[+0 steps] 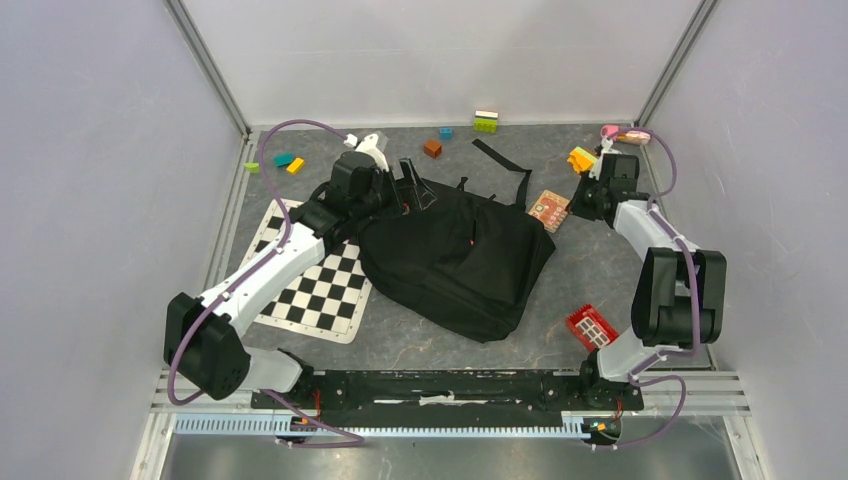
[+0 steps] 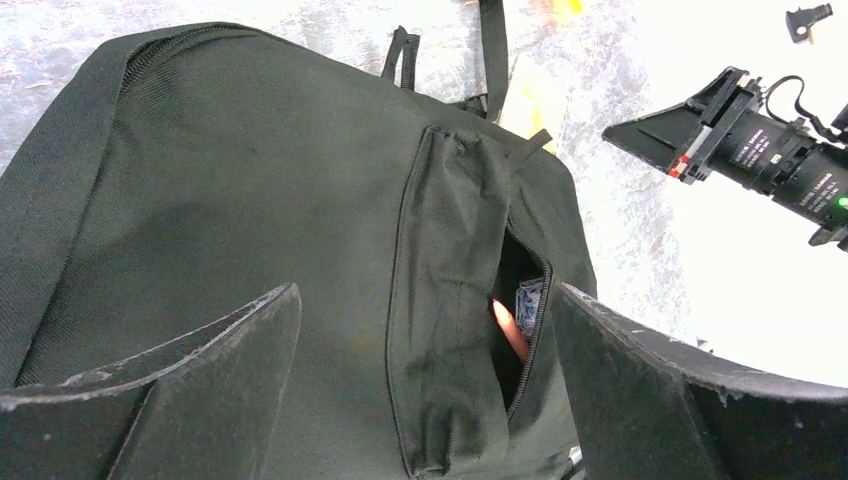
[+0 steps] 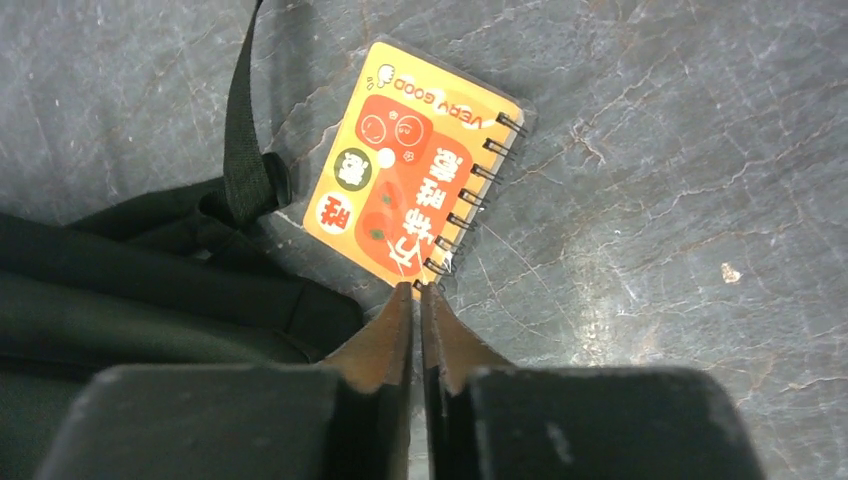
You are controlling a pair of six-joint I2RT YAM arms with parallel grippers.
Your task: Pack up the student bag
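The black bag (image 1: 440, 260) lies mid-table; in the left wrist view its pocket (image 2: 522, 320) gapes slightly, small items inside. My left gripper hovers over it, fingers wide apart. An orange spiral notebook (image 3: 400, 160) lies flat on the table beside the bag's strap. My right gripper is at the notebook's lower corner, its fingertips close together; whether anything is between them is unclear.
A checkered board (image 1: 315, 300) lies left, a red item (image 1: 590, 327) at front right. Small blocks (image 1: 432, 148) and a pink item (image 1: 625, 137) are along the back. Walls border the table.
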